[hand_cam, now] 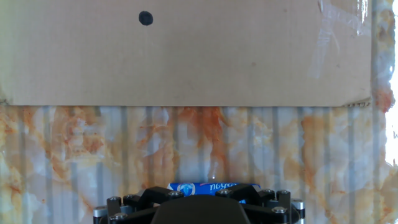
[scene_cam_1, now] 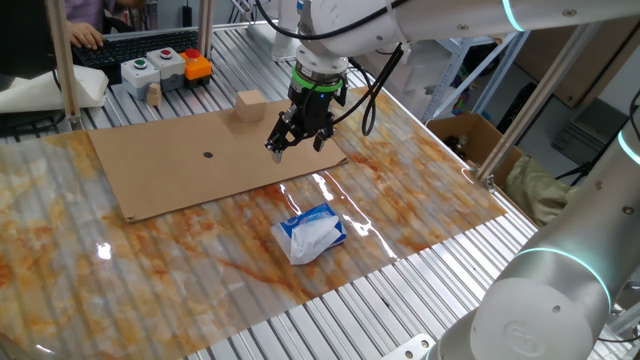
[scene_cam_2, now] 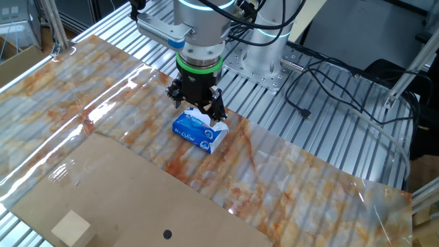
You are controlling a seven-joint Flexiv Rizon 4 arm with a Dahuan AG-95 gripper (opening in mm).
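A blue and white tissue pack with white tissue sticking out lies on the marbled sheet, toward the robot's base. My gripper hangs in the air with its two fingers spread wide apart and nothing between them. From exterior view 2, the pack appears just below the gripper, with clear height between them hard to judge. In the wrist view only a blue strip of the pack shows; the gripper's own body covers the rest.
A flat cardboard sheet with a black dot lies beyond the pack. On its far edge sits a wooden block. Button boxes stand at the back. The marbled surface around the pack is free.
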